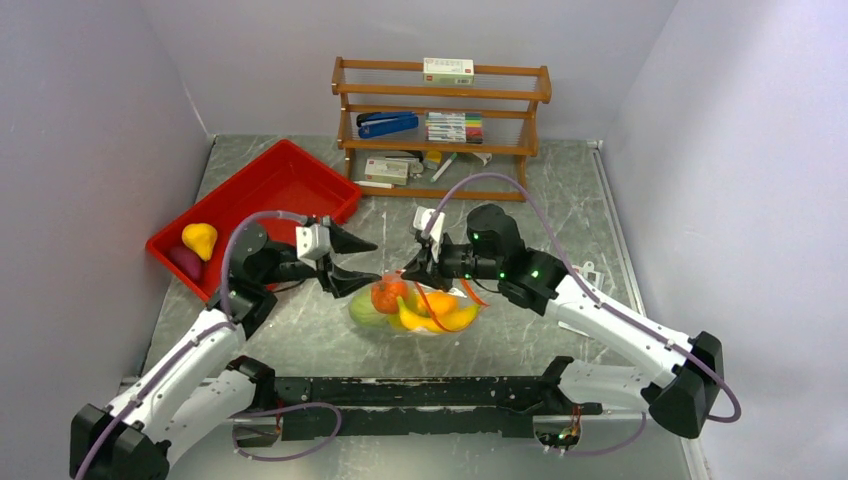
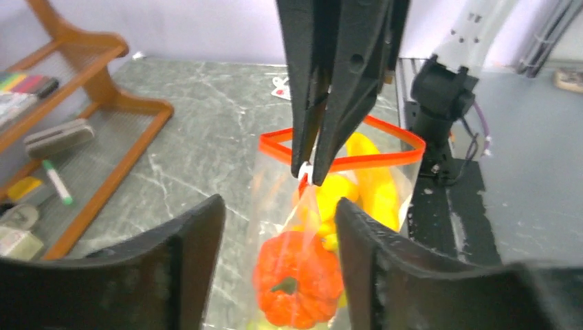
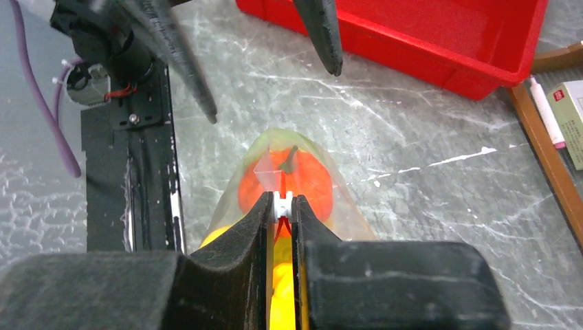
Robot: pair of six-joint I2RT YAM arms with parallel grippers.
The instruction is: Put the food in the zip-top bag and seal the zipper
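The clear bag (image 2: pixel 265 199), with its orange zipper strip (image 2: pixel 378 161), holds an orange pumpkin-like piece (image 1: pixel 390 294), a green melon-like piece (image 1: pixel 366 309) and a yellow banana (image 1: pixel 462 317). My right gripper is shut on the small white zipper slider (image 3: pixel 282 204), near the bag's pumpkin end. Beyond the slider, the left wrist view shows the zipper strips spread in an open loop; on the pumpkin side they run close together. My left gripper (image 1: pixel 378 262) is open, its fingers (image 3: pixel 328 48) apart with nothing between them, just off that end of the bag.
In the red bin (image 1: pixel 290 165) at the left lie a yellow pear-like piece (image 1: pixel 200 240) and a dark purple piece (image 1: pixel 187 263). A wooden rack (image 1: pixel 440 147) with boxes, markers and a stapler stands at the back. The counter right of the bag is mostly clear.
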